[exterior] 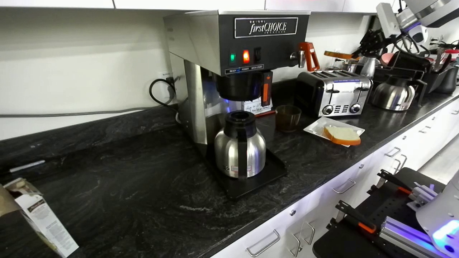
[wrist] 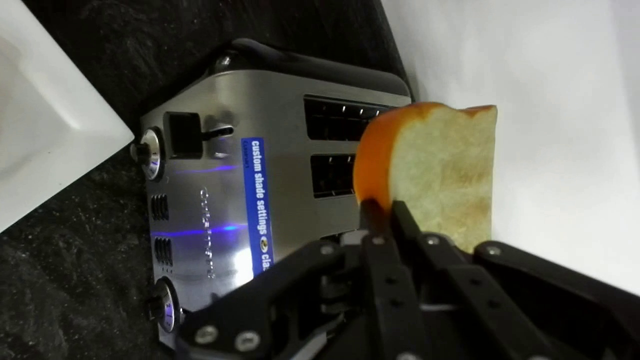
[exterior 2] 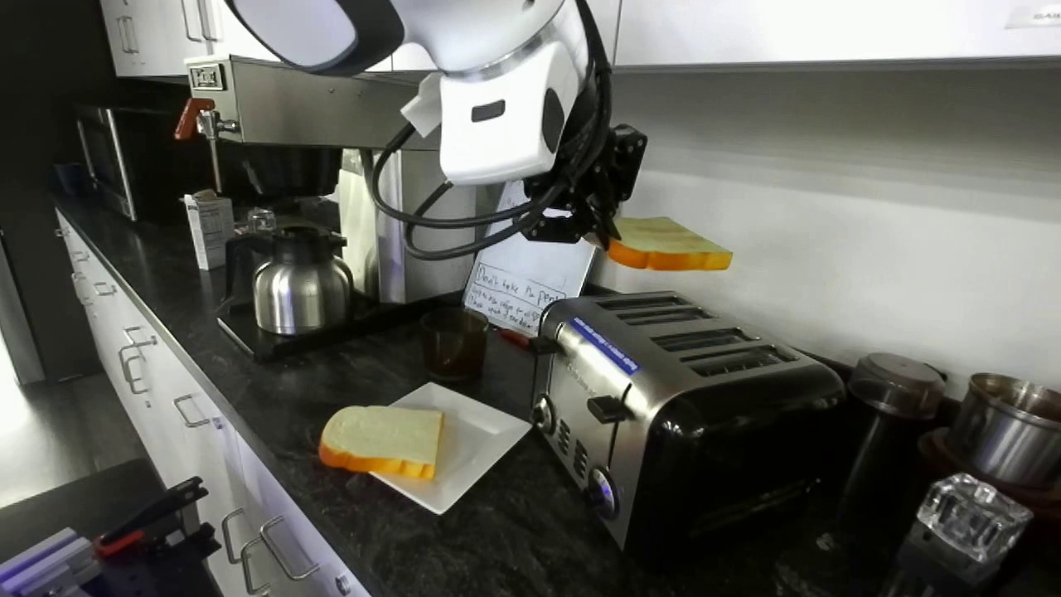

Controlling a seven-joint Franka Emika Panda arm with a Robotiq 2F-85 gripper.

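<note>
My gripper is shut on one edge of a bread slice (wrist: 447, 168), which shows light toasted marks on its face. In exterior view 2 the slice (exterior 2: 666, 244) hangs clear above the toaster (exterior 2: 686, 348), lying nearly flat and close to the back wall. The toaster's slots (wrist: 333, 174) face up; in the wrist view the slice overlaps the far ends of some of them. A second, pale bread slice (exterior 2: 383, 439) rests partly over the edge of a white square plate (exterior 2: 467, 448) in front of the toaster.
A brown glass (exterior 2: 453, 343) and a small whiteboard (exterior 2: 527, 269) stand between the toaster and the coffee maker (exterior: 198, 47). Beyond the toaster's other side are a steel pot (exterior 2: 1014, 418) and a clear-topped grinder (exterior 2: 970, 527). The counter left of the coffee maker is mostly free.
</note>
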